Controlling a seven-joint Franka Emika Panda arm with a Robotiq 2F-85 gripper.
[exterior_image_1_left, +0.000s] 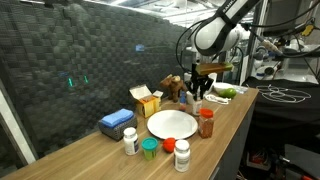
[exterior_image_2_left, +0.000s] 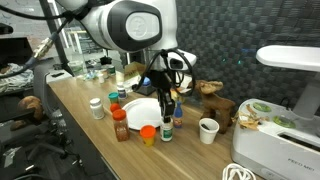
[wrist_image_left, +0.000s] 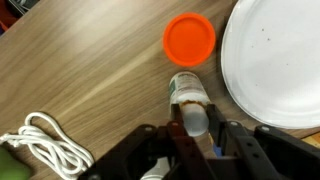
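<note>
My gripper points down and is shut on a small white bottle with green on its label. From above, in the wrist view, the bottle shows its pale cap between the fingertips, and its body reaches toward an orange lid. I cannot tell whether the bottle's base touches the table. In exterior view 1, the arm leans in from the right and the gripper is small beside the plate.
A white plate lies close to the bottle, and an orange-lidded container stands next to it. Nearby are a red-brown jar, a small white cup and a coiled white cord. Bare wood lies at the table's near left.
</note>
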